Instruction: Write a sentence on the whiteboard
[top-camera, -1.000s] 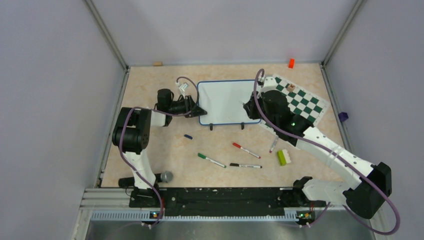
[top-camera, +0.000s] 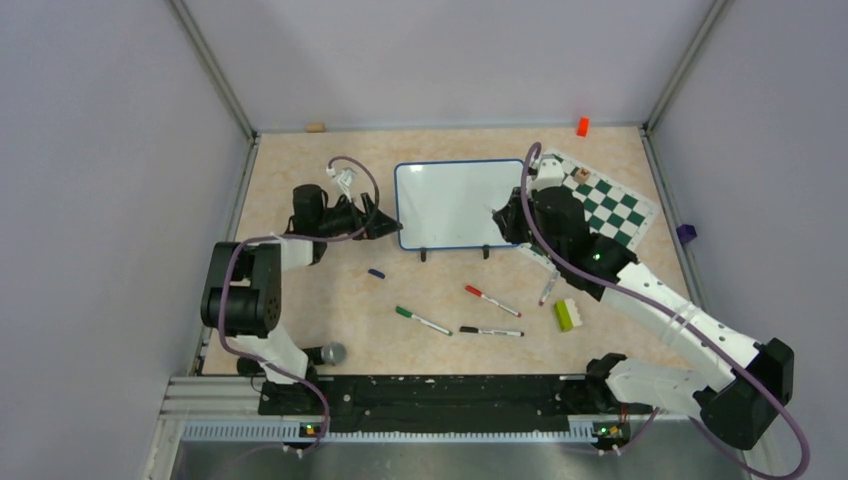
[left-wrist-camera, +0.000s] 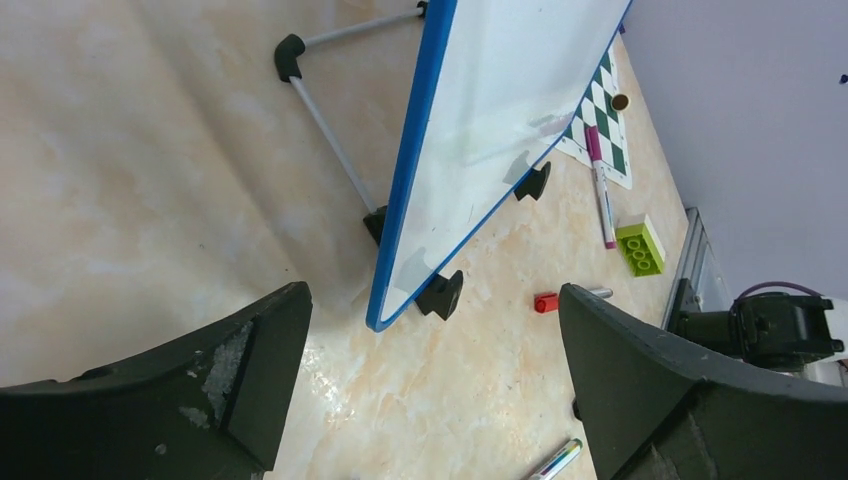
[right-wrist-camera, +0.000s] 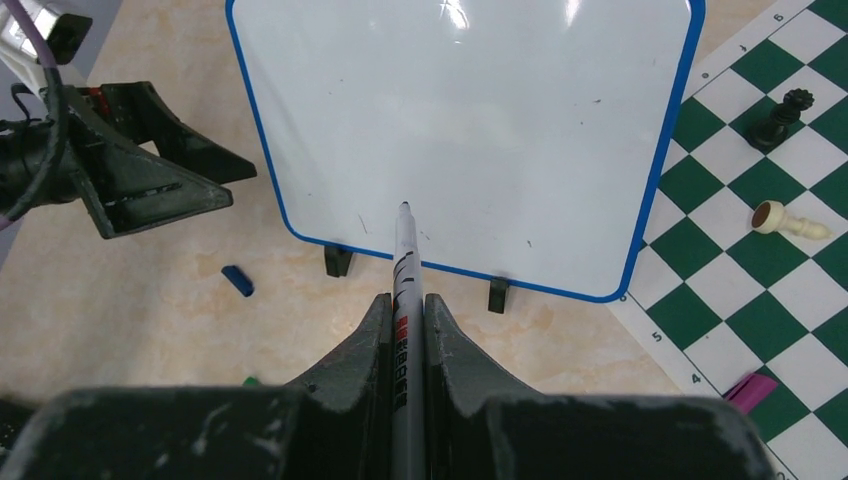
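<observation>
The blue-framed whiteboard (top-camera: 440, 205) is propped up at a tilt on stand legs at the back middle of the table. Its surface (right-wrist-camera: 450, 130) is white apart from a few small dark flecks and short strokes; no readable words show. My right gripper is shut on a marker (right-wrist-camera: 406, 250), whose dark tip points at the board's lower part. Whether the tip touches the board I cannot tell. Just off the board's lower left corner is my left gripper, open, its fingers (right-wrist-camera: 190, 150) apart and empty.
Red (top-camera: 490, 300), green (top-camera: 424, 321) and black (top-camera: 491, 331) markers lie in front of the board. A blue cap (top-camera: 376, 273) rests left of them. At the right are a green-white chessboard (top-camera: 620, 215) and a lime block (top-camera: 567, 315). The front left table is mostly clear.
My left gripper has moved left, away from the board's left edge. The right gripper with its marker has shifted slightly to the right. The board looks the same.
</observation>
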